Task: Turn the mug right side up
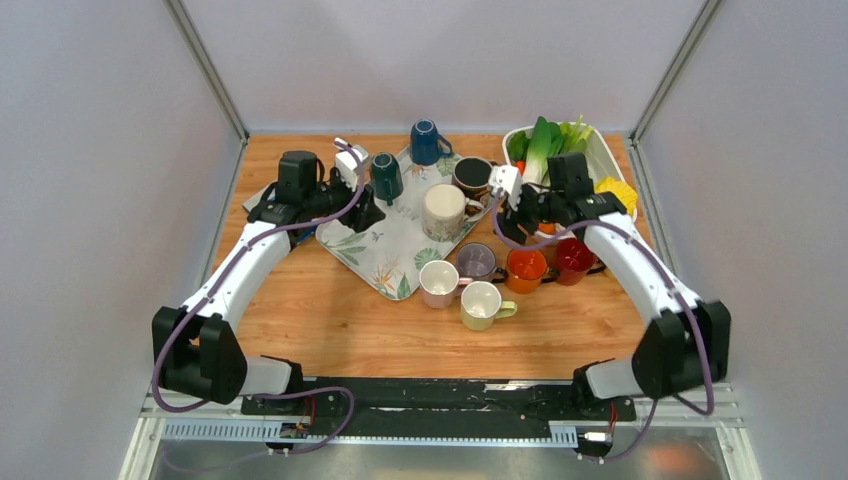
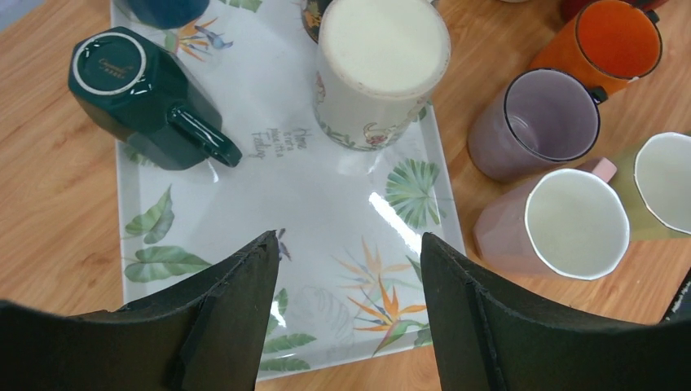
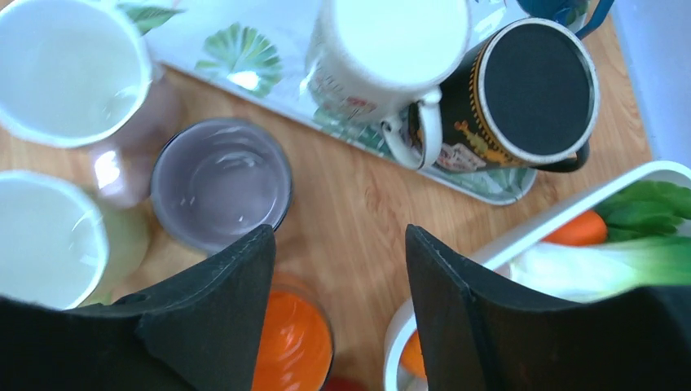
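Bottom-up on the patterned tray stand a dark green mug, a white floral mug, a black patterned mug and a blue mug. Over the tray's left side hovers my left gripper, open, with only tray surface visible between its fingers. My right gripper is apart-fingered and empty, above the wood between the tray and the vegetable basket. The white mug's handle points toward that gripper's side. Upright on the wood are a pink mug, a green mug and a purple mug.
An orange mug and a red mug stand close to the right arm. The white basket of vegetables fills the back right. Bare wood lies open at the front.
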